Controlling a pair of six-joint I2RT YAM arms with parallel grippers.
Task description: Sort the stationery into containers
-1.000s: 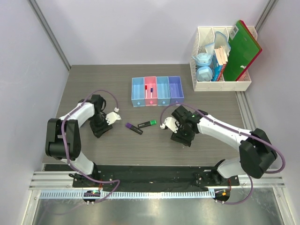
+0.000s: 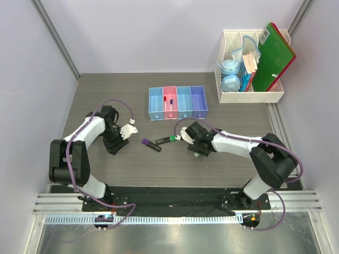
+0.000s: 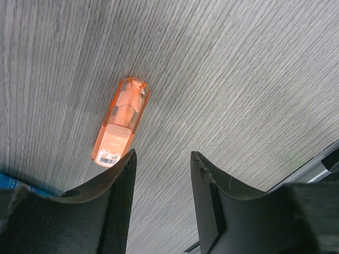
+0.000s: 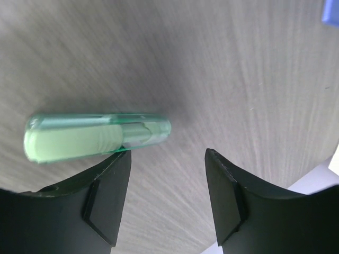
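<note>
My left gripper is low over the left of the table, its fingers apart and nothing between them. An orange clear-cased stationery piece lies on the table ahead and to the left of those fingers; from above, the arm hides it. My right gripper is open and empty. Close by its left finger, a green clear-cased piece shows blurred; only a bit of green peeks out in the top view. A purple-capped marker and a green-capped marker lie between the arms.
At the back stands a divided box with light blue, pink and dark blue compartments; the pink one holds a red and a dark thin item. A white rack with books, a pouch and a green board is at the back right. The front middle table is clear.
The right arm has moved toward the back; a green bit now shows beneath its gripper. The left arm has barely moved. Markers and box are unchanged.
</note>
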